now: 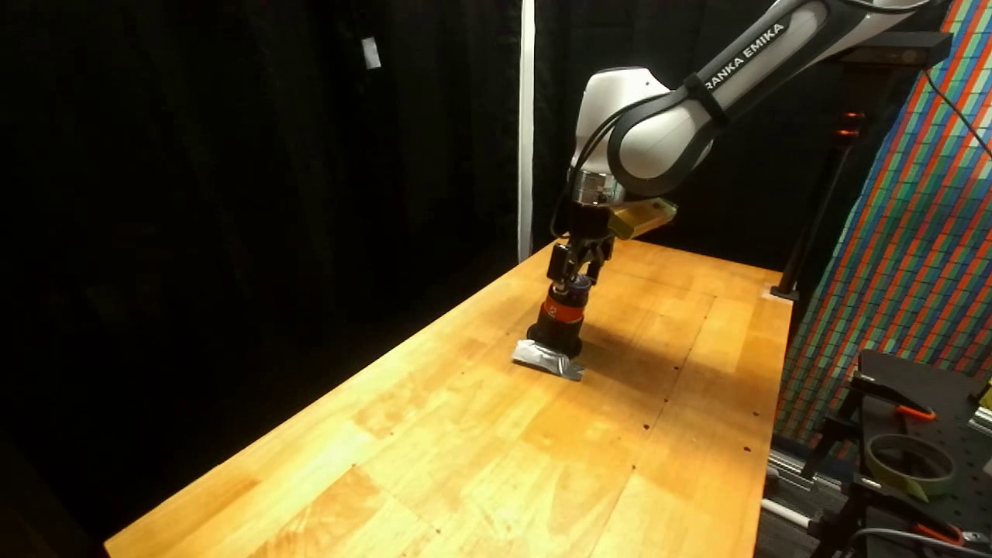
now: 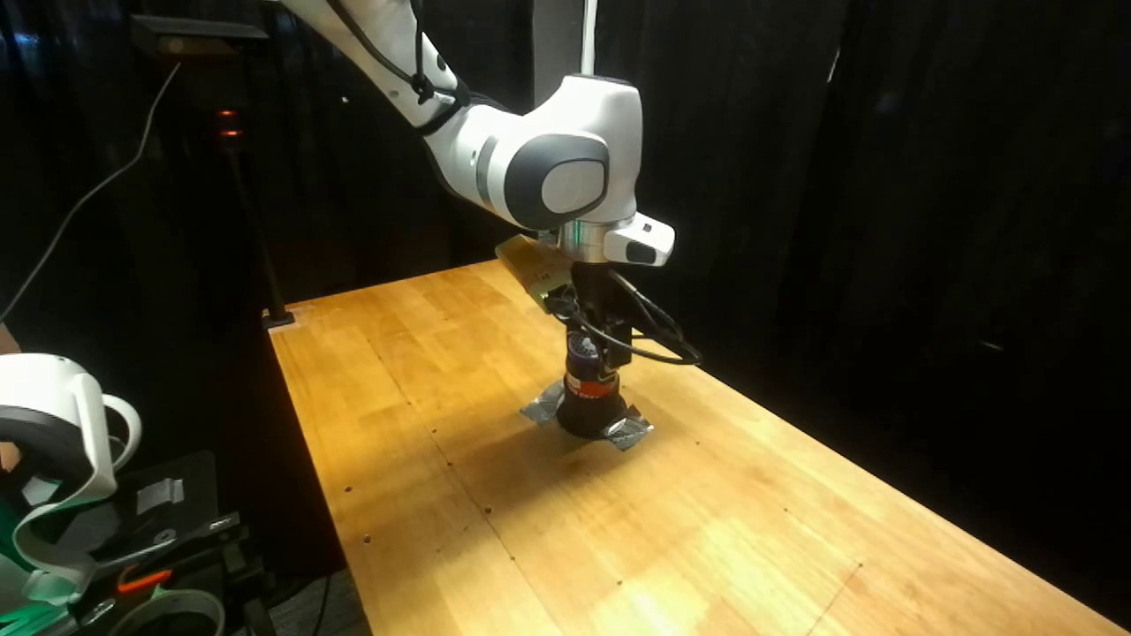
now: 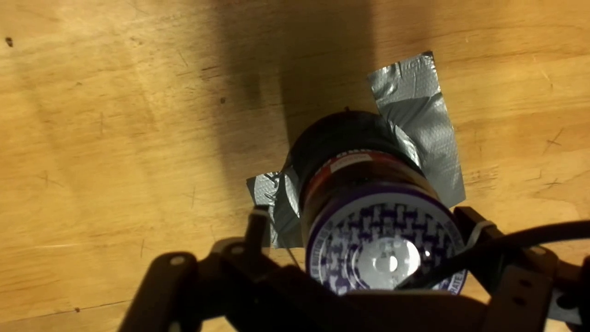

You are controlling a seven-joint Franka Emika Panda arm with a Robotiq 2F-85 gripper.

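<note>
A jar with a purple-and-white woven-pattern lid (image 3: 354, 227) and a red label (image 1: 562, 311) stands in a black round base (image 2: 589, 415). Silver tape strips (image 3: 428, 133) lie on two sides of the base, against the table. In exterior view 1 the jar leans a little to the right. My gripper is over the jar top, with its fingers on either side of the lid. In the wrist view the left finger (image 3: 257, 224) stands apart from the lid, while the right one is close against its edge; contact is unclear.
The wooden table (image 1: 521, 446) is otherwise bare, with wide free room around the jar. A black cable (image 3: 531, 235) crosses in front of the lid in the wrist view. A dark side cart (image 1: 916, 409) with a tape roll (image 1: 909, 462) stands beyond the table edge.
</note>
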